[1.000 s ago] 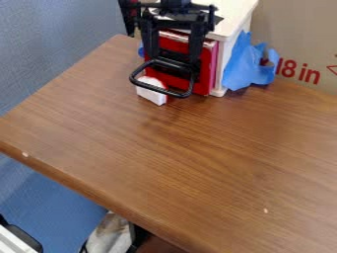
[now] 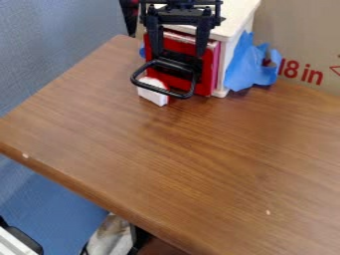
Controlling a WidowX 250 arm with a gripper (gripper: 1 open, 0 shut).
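Observation:
A black gripper assembly (image 2: pixel 182 50) hangs at the top centre of the camera view, in front of a white box-like structure (image 2: pixel 232 16) with a red front (image 2: pixel 204 79). A black loop-shaped handle on the red front sticks out above a small white block (image 2: pixel 151 93) at the foot of it. The fingertips are hard to make out against the dark frame, so I cannot tell whether the gripper is open or shut or holds anything.
Blue crumpled material (image 2: pixel 250 65) lies right of the white structure, beside cardboard (image 2: pixel 305 40) with red print. The wooden table (image 2: pixel 159 169) is clear across the front and middle. Its left edge borders a blue padded surface.

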